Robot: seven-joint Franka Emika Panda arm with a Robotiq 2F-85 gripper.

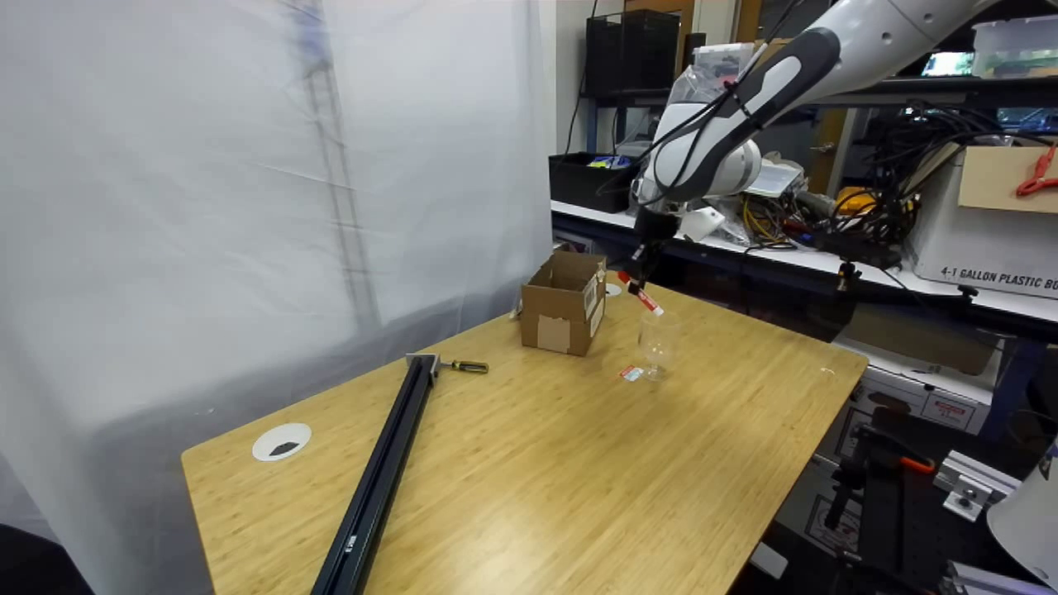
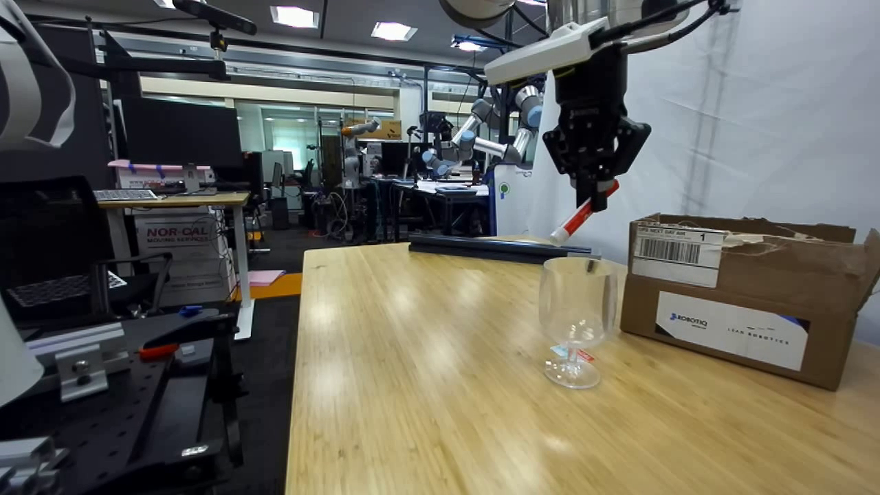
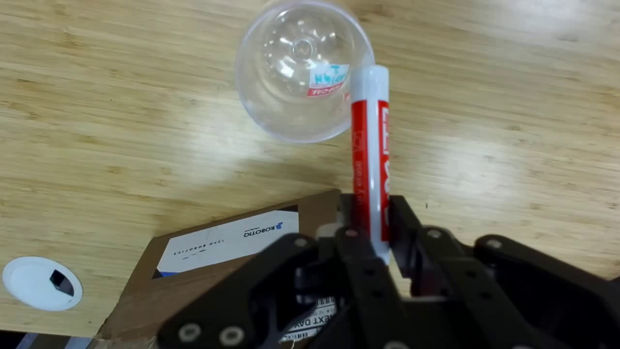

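A red and white marker is pinched in my gripper, its white end pointing out beyond the fingertips. From the second exterior view, the gripper is above the table and the marker slants down to the left. Below its white end stands a clear stemmed glass, upright on the wood. Looking down in the wrist view, the marker's white end overlaps the right rim of the glass; the second exterior view has that end above the rim. A small red, white and blue label lies by the glass's foot.
An open cardboard box stands close beside the glass. A long black rail and a screwdriver lie farther along the wooden table, whose front middle is bare.
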